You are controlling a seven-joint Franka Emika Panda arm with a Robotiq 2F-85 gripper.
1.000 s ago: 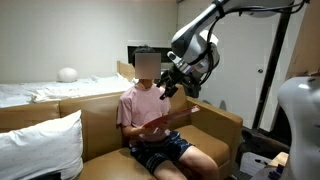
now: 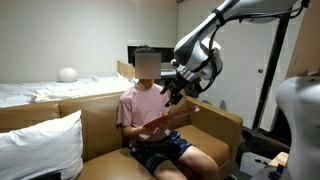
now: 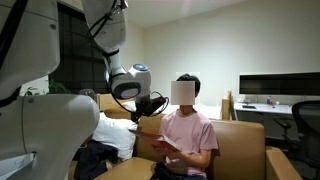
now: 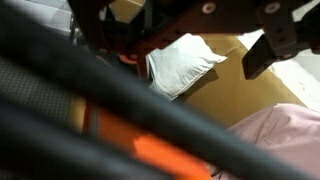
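Note:
My gripper (image 2: 173, 95) hangs in the air beside a seated person in a pink T-shirt (image 2: 148, 104). Its fingers are open, and nothing shows between the dark fingers in the wrist view. The person holds a flat red item (image 2: 170, 118), perhaps a book or folder, over the lap; it lies below the gripper. In the second exterior view the gripper (image 3: 150, 106) appears in front of the sofa, left of the person's head. Blurred dark bars cross the wrist view and hide part of an orange-red surface (image 4: 165, 152).
A brown leather sofa (image 2: 100, 118) runs behind and under the person. White pillows (image 2: 42, 148) lie at its left end. Behind it are a white-covered bed (image 2: 55, 91) and, in the second exterior view, a desk with a monitor (image 3: 262, 85).
The arm and gripper have shifted slightly right and down in the first exterior view. The person and the red item look about the same.

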